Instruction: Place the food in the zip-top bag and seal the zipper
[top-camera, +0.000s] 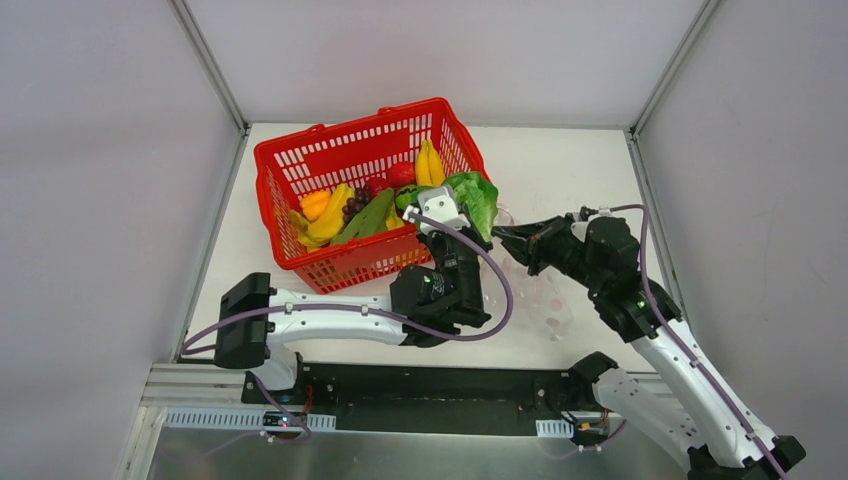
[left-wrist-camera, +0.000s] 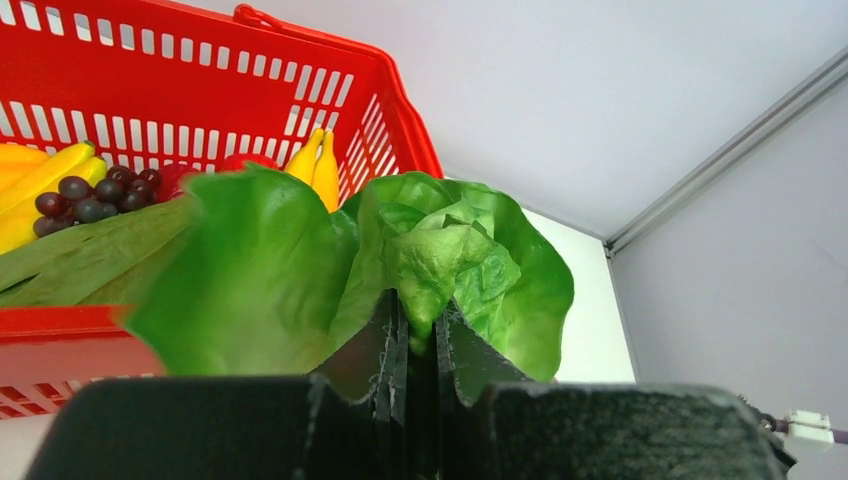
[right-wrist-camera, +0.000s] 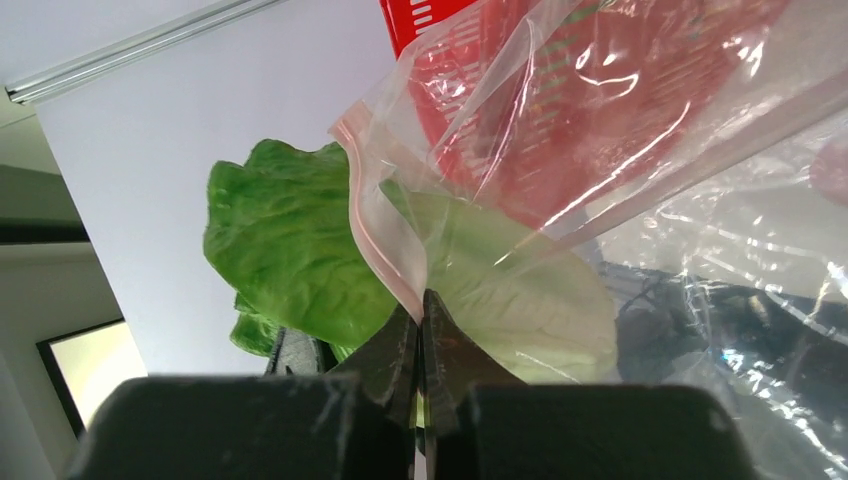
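A head of lettuce (left-wrist-camera: 270, 270) hangs in my left gripper, its fingers shut on a leaf. In the top view this lettuce (top-camera: 473, 200) is by the basket's right front corner. My right gripper is shut on the pink-edged rim of the clear zip bag (right-wrist-camera: 640, 140), which spreads to the right in its wrist view. Past that rim, the lettuce's green leaves (right-wrist-camera: 295, 240) show uncovered, while its pale lower part (right-wrist-camera: 530, 310) shows through the film. Whether that part is inside or behind the bag, I cannot tell.
The red basket (top-camera: 340, 268) holds bananas (top-camera: 429, 165), dark grapes (left-wrist-camera: 95, 195), long green leaves and red pieces. Both arms come close together at its right front corner. White table (top-camera: 570, 170) lies clear at the back right.
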